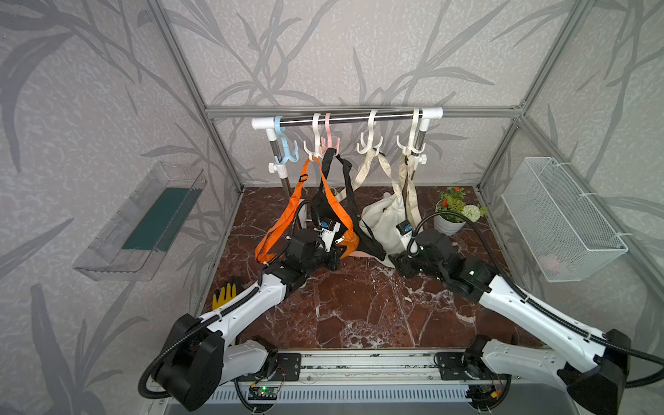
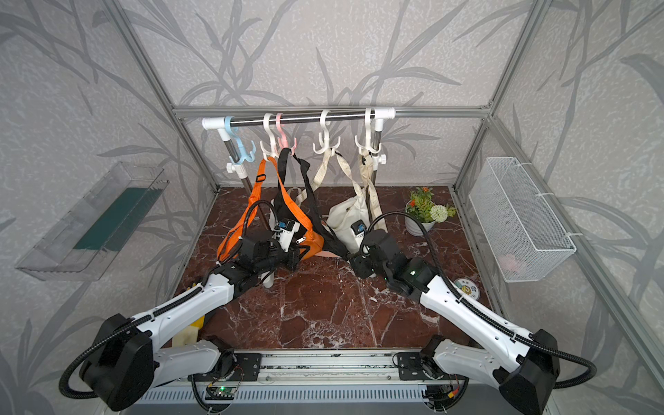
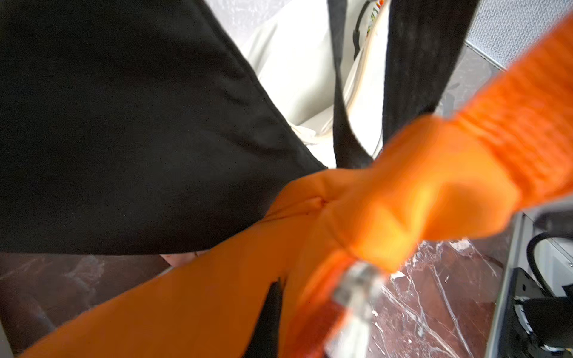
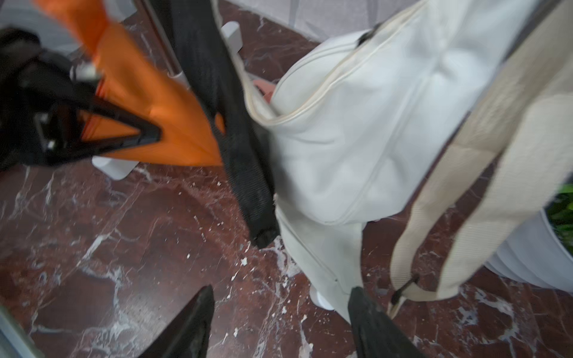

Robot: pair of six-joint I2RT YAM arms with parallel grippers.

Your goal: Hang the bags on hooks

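Orange, black and cream bags hang by straps from hooks on the rail (image 1: 354, 119). My left gripper (image 1: 332, 252) is at the orange bag (image 3: 179, 298), one finger pressed into the fabric in the left wrist view; how far its fingers stand apart is hard to see. The black bag (image 3: 119, 119) hangs behind it. My right gripper is open, just in front of and below the cream bag (image 4: 364, 131), whose loose straps (image 4: 489, 220) hang to its right. The white hook (image 1: 370, 141) is among those above.
A potted plant (image 2: 425, 214) stands at the back right. A clear basket (image 1: 141, 228) and a white mesh basket (image 1: 560, 214) are on the side walls. The front middle of the marble table (image 1: 366, 311) is clear.
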